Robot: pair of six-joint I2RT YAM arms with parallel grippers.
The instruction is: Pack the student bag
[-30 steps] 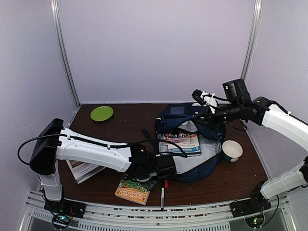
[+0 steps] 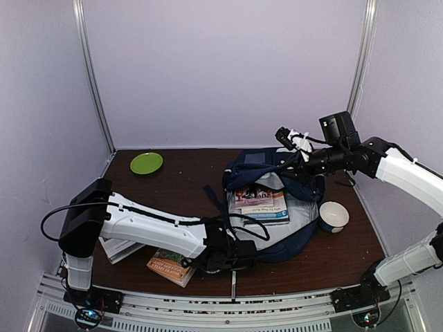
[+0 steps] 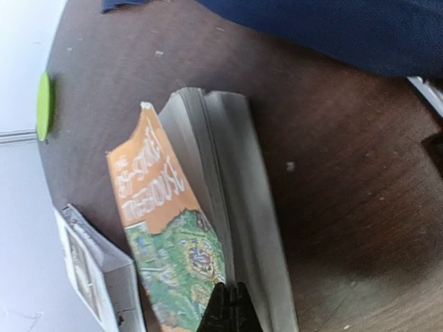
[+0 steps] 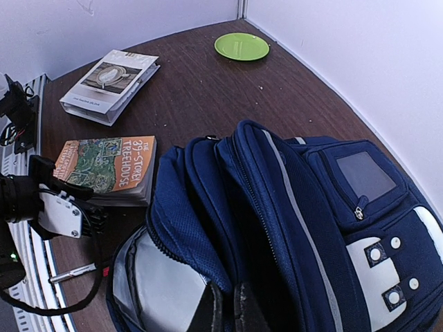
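A navy backpack (image 2: 294, 242) lies with its pale lining showing, several books (image 2: 266, 207) in its opening. My right gripper is shut on its navy edge (image 4: 190, 235), lifting it. Near the front edge lies a thick paperback (image 3: 173, 242) with an orange and green cover, its page block split apart at the near side. My left gripper is shut against the paperback's page edge beside the cover; whether a thin leaf is caught between the fingers cannot be seen. The left fingertips are hidden in the top view.
A white boxy binder (image 4: 111, 84) lies left of the paperback. A pen (image 2: 234, 283) lies at the table's front edge. The green plate (image 2: 146, 163) sits far left, and a white-lined bowl (image 2: 333, 216) stands right of the bag. The back-left table is clear except for the green plate.
My left forearm has swung right, and its gripper has lowered onto the paperback. The paperback has turned and shifted left. The right arm and backpack have stayed put.
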